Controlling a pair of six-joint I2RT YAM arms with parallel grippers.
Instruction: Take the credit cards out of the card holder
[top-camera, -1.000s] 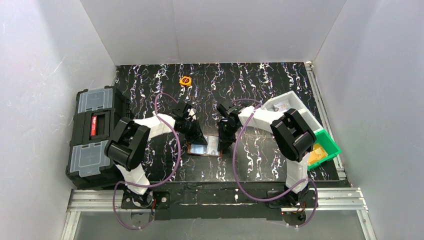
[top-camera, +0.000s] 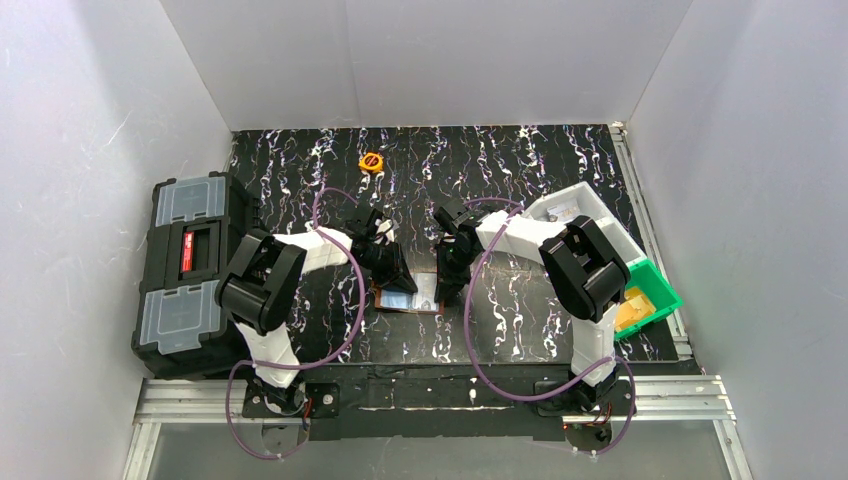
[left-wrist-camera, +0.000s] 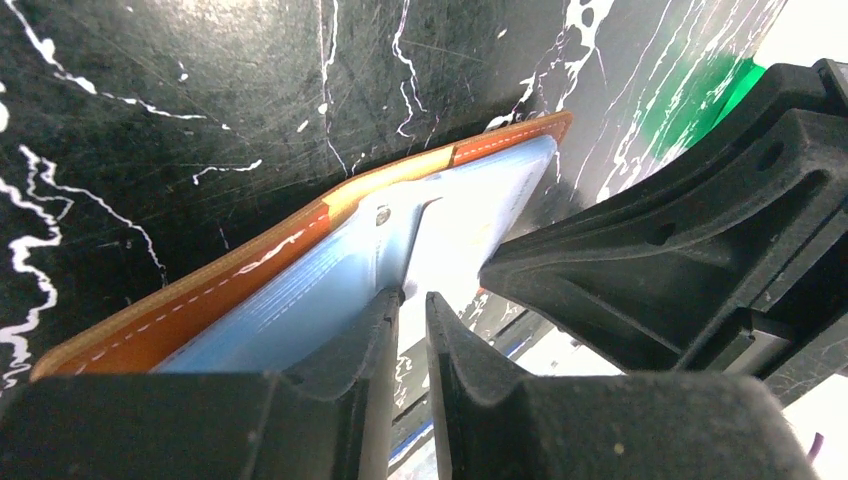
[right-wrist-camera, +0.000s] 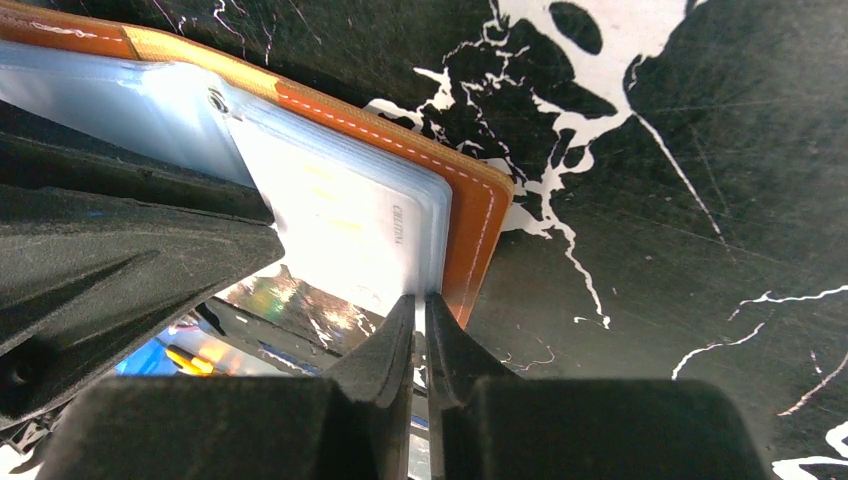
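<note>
The open card holder lies flat near the table's front, brown leather with clear bluish sleeves. A white card is inside the sleeve on its right half. At the fold, the fingertips of my left gripper sit close together by the card's inner edge; nothing clearly shows between them. My right gripper has its tips only slightly apart at the sleeves' outer right edge. A pale strip of sleeve edge shows in that narrow gap; whether it is gripped cannot be told.
A black toolbox stands on the left and a yellow tape measure at the back. To the right are a white bin and a green bin. Bare table lies behind the holder, and both arms are close together over it.
Over the last second my left arm has shifted slightly to the right, toward the fold. The right arm and the card holder look nearly still.
</note>
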